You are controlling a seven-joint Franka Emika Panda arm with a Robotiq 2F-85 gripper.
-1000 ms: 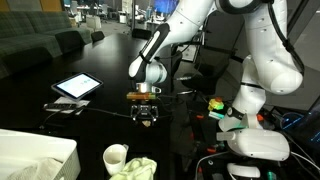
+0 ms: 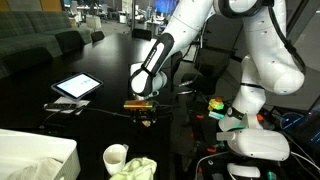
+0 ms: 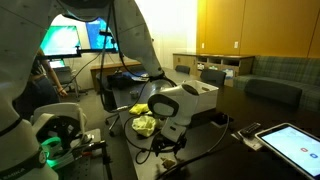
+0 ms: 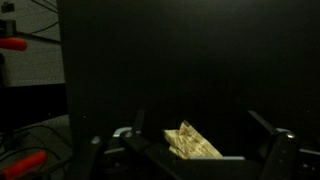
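Over the dark table, my gripper points downward with its fingers open. Its two fingertips lie far apart along the lower edge of the wrist view, the left fingertip and the right fingertip both in shadow. Low in that view, between them, shows a small crumpled tan piece; it appears to lie on the table below the gripper. Exterior view 2 shows the small piece just under the gripper. No hold on it shows.
A white mug, a pale yellow-green cloth and a white bin stand near the front left. Behind the gripper lies a lit tablet, with a cable across the table. Bare tabletop stretches back.
The gripper has turned slightly above the same spot. The small piece, mug, cloth and bin have stayed where they were.
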